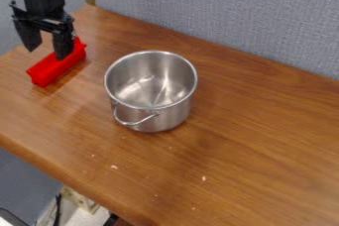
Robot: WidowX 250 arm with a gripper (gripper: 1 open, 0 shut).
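A red oblong block (56,66) lies on the wooden table at the upper left. My black gripper (46,34) hangs over it from the top left edge, fingers apart and open, with nothing visibly held between them. A metal pot (150,86) with a wire handle stands in the middle of the table, to the right of the block.
The wooden table (252,161) is clear to the right of the pot and in front of it. A grey speckled wall (252,7) runs along the back. Cables show at the lower left edge.
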